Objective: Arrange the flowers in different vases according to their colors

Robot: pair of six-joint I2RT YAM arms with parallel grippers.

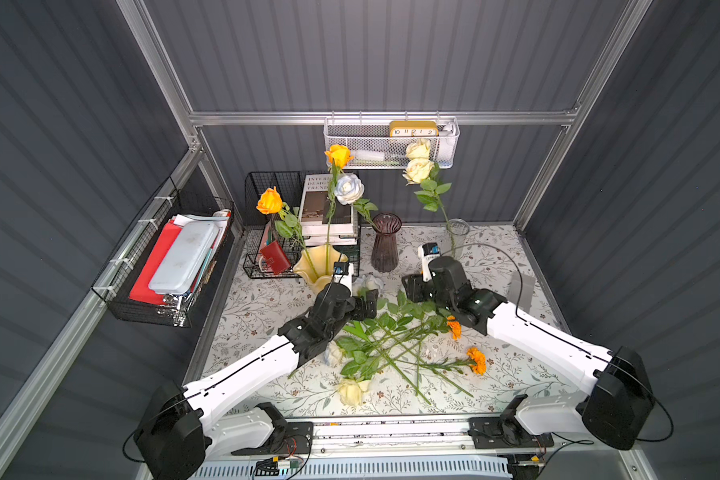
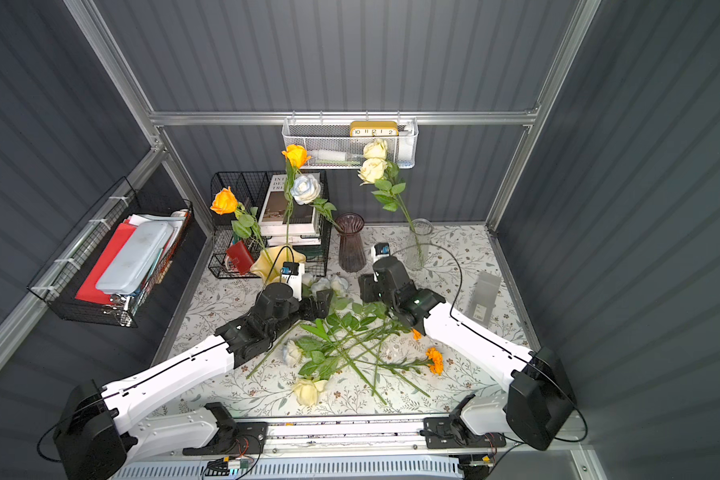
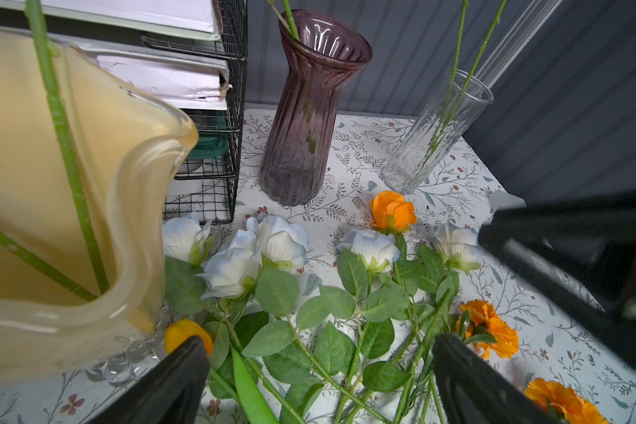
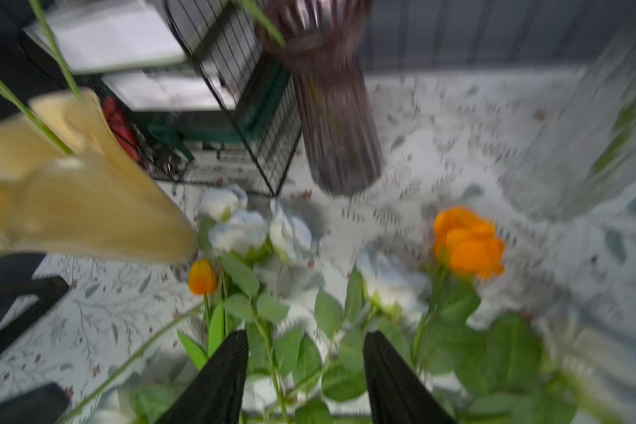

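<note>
A pale blue-white rose (image 1: 349, 189) leans left out of the purple glass vase (image 1: 385, 242). Two orange roses (image 1: 269, 201) rise from the cream wavy vase (image 3: 137, 282), and two cream roses (image 1: 418, 169) from the clear glass vase (image 3: 438, 134). Loose flowers lie crossed on the table: whitish roses (image 3: 282, 240), an orange rose (image 3: 392, 210), orange blooms (image 1: 476, 361), an orange bud (image 4: 202, 277) and a cream rose (image 1: 352, 391). My left gripper is open, empty, beside the cream vase. Over the pile, the fingers of my right gripper stand apart with nothing between them.
Behind the cream vase stands a black wire rack with books (image 1: 328, 200). A white mesh basket with a yellow clock (image 1: 413, 129) hangs on the back wall. The table's right side is mostly bare around a grey flat piece (image 2: 484, 296).
</note>
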